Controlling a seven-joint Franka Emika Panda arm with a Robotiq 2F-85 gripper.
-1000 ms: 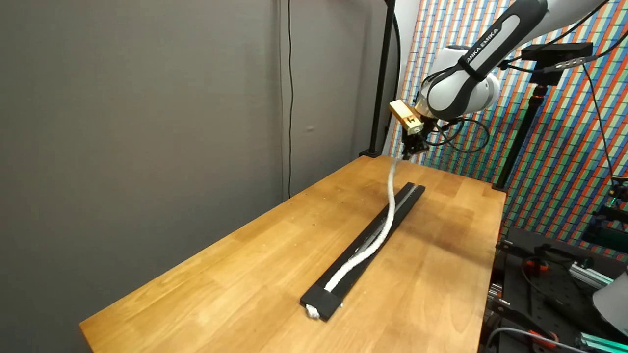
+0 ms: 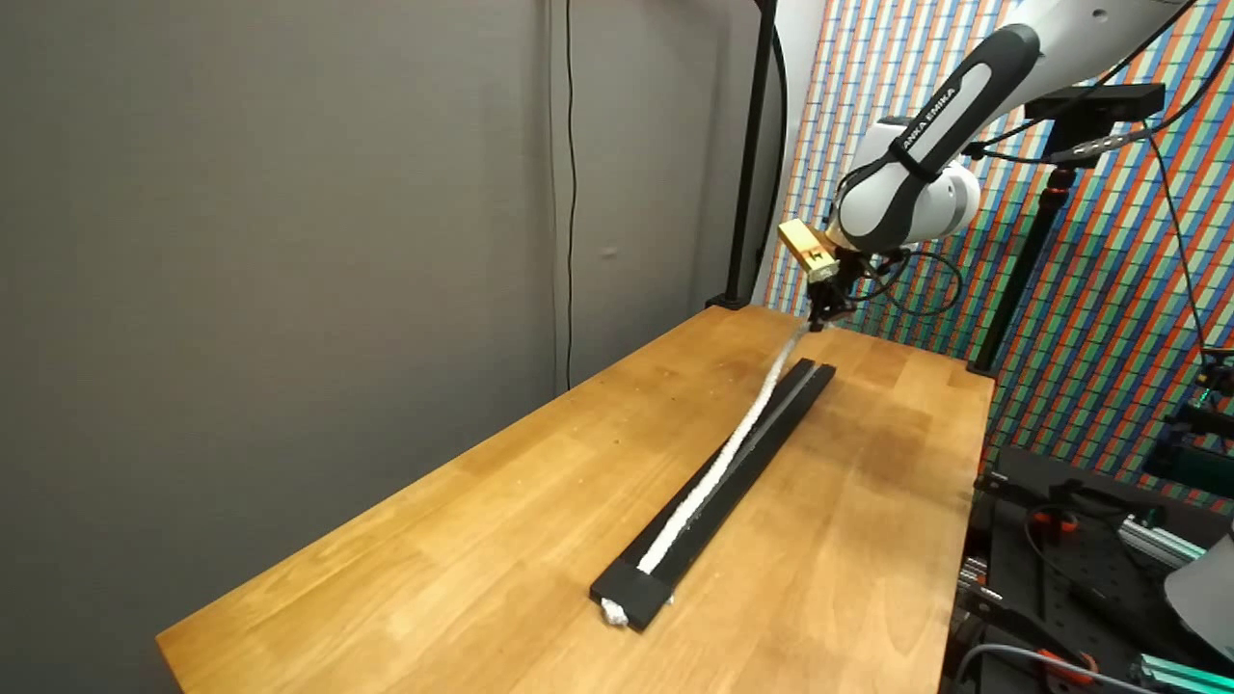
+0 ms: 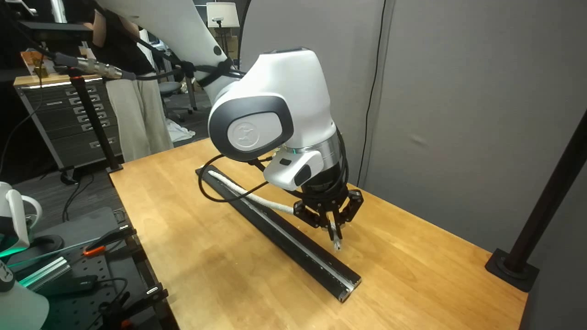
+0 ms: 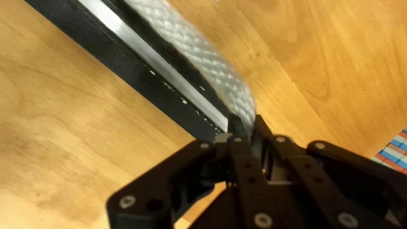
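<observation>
A white braided rope (image 2: 723, 462) runs along a black channel bar (image 2: 800, 407) with a silvery groove. Its near end passes under the bar's end cap, with a tuft sticking out. The other end is in my gripper (image 2: 816, 325), which is shut on it just above the bar, near its far end. In the wrist view the rope (image 4: 206, 57) curves over one side wall of the bar, beside the bare groove (image 4: 164, 68), and enters between the fingertips. Below the fingers in exterior view 2 a short rope tip (image 3: 337, 242) hangs free.
The wooden table (image 2: 463, 544) is otherwise clear on both sides of the bar. A black post (image 3: 520, 242) stands at one table corner, and another post (image 2: 1024, 266) rises near the opposite corner. A grey wall (image 2: 347, 231) borders one long side.
My gripper has come lower and a little to the right in exterior view 1. The rope, bowed before, is now pulled nearly straight and lies closer along the bar.
</observation>
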